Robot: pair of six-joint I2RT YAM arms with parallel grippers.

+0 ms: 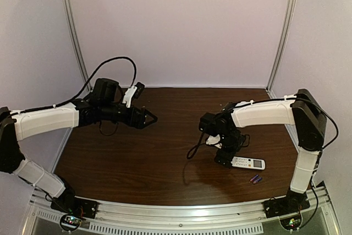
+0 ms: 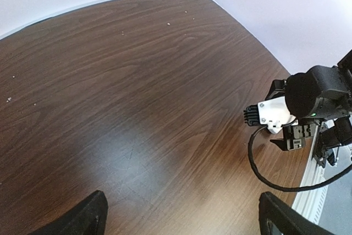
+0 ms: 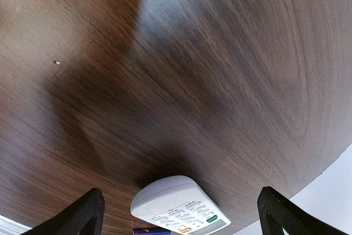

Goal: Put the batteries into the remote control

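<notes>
A white remote control (image 1: pixel 248 163) lies button-side up at the front right of the table; in the right wrist view it (image 3: pixel 173 205) shows at the bottom, between the fingers. Two small batteries (image 1: pixel 256 179) lie just in front of it, partly visible in the right wrist view (image 3: pixel 151 231). My right gripper (image 1: pixel 223 158) is open, low beside the remote's left end, with nothing held. My left gripper (image 1: pixel 147 118) stands open over the left-middle of the table, empty, away from the remote.
The brown wooden table (image 1: pixel 137 163) is clear in the middle and on the left. Pale walls (image 1: pixel 176 31) enclose the back and sides, and a metal rail (image 1: pixel 176 209) runs along the front edge.
</notes>
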